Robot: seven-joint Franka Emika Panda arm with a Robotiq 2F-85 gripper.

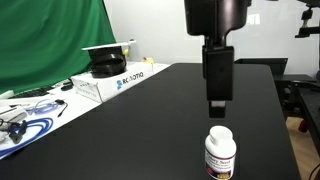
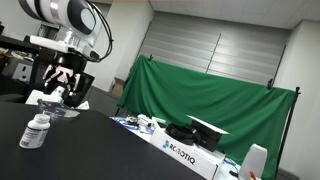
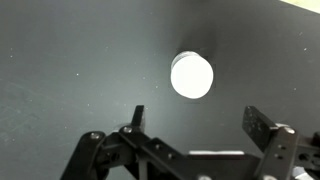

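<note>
A white bottle (image 1: 220, 153) with a white cap and a printed label stands upright on the dark table, near its front edge in exterior view 1. Above it hangs my gripper (image 1: 217, 104), apart from the cap. Seen from the wrist, the bottle's round cap (image 3: 191, 76) lies just beyond the gap of the gripper, whose fingers are spread wide and hold nothing. Exterior view 2 has the bottle (image 2: 36, 131) at the lower left, with the gripper (image 2: 65, 88) higher up and slightly to its right.
At the back of the table, a white Robotiq box (image 1: 118, 82) carries dark equipment. Blue cables (image 1: 32, 128) and small tools lie on a white surface at the left. Around the bottle the dark tabletop (image 1: 130, 140) is clear. A green curtain (image 2: 200, 100) hangs behind.
</note>
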